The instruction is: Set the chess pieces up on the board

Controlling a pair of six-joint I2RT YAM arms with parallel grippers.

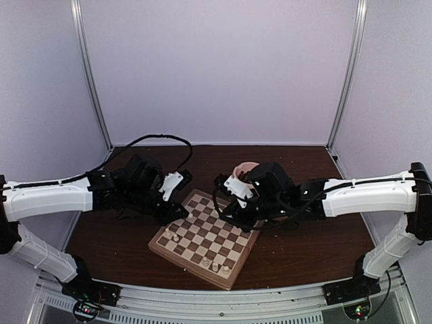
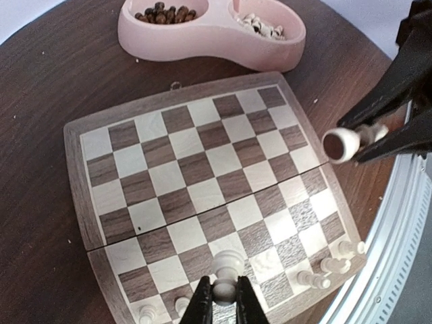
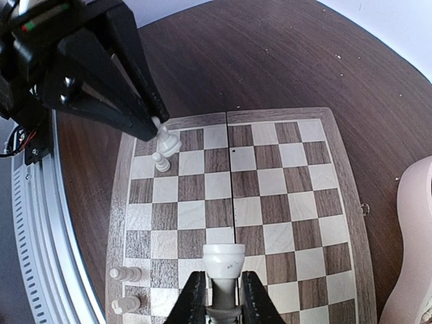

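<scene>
The wooden chessboard (image 1: 206,233) lies turned on the table. White pieces stand along its near side, such as a piece (image 2: 147,314) at one corner and, at the other end, a piece (image 2: 351,248) with two more beside it. My left gripper is shut on a white chess piece (image 2: 228,263), held above the board's left part. Over the right part, my right gripper is shut on another white piece (image 3: 223,260), its wide base pointing outward. In the top view the arms largely hide both held pieces.
A pink two-bowl container (image 2: 196,37) stands behind the board, with brown pieces (image 2: 167,13) in one bowl and white pieces (image 2: 260,27) in the other. Most squares in the board's middle are empty. Dark table surface (image 1: 304,250) is free on the right.
</scene>
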